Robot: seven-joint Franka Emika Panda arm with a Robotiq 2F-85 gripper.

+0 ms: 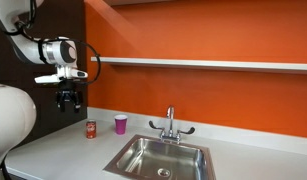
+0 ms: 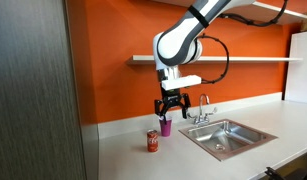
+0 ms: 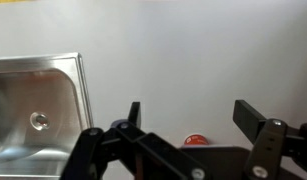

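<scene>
On the counter a red can stands upright, with a purple cup a little to its right, nearer the wall. In exterior view 2 the can is in front of the cup. My gripper hangs above and to the left of the can in exterior view 1, pointing down. Its two fingers are wide apart in the wrist view, with counter and the can's top showing between them and nothing held. The can's top shows low in that view, partly hidden by the gripper body. The cup is mostly hidden by the gripper in the wrist view, with a bit of its rim showing low, just behind the left finger.
A steel sink with a faucet is set into the counter right of the cup. Along the orange wall runs a white shelf. A dark panel bounds the left side. Counter left of the sink is mostly bare.
</scene>
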